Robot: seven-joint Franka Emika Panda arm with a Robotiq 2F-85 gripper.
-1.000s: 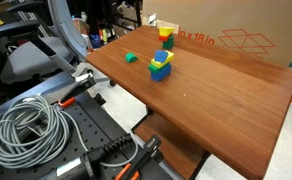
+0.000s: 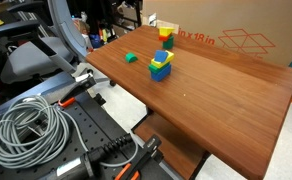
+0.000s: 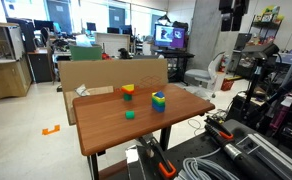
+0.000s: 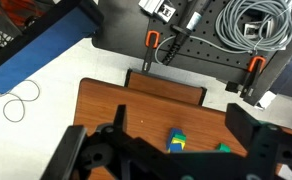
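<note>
A stack of blue and yellow blocks [image 2: 161,68] stands near the table's long edge; exterior view 2 also has this blue and yellow stack [image 3: 158,102]. Behind it is a second stack with yellow, red and green blocks [image 2: 166,37]. A single green block [image 2: 130,57] lies apart from both. High above the table, my gripper [image 3: 229,22] hangs at the top right of exterior view 2. Seen from the wrist, the gripper is open, its dark fingers wide apart and nothing held. Far below them are the blue and yellow stack [image 4: 176,140] and the green block [image 4: 223,148].
The brown table [image 2: 231,100] is bare over its near right half. A cardboard panel [image 3: 106,73] stands along its far side. Beside the table are a dark rail frame with orange-handled clamps [image 2: 68,102] and a coil of grey cable [image 2: 31,135].
</note>
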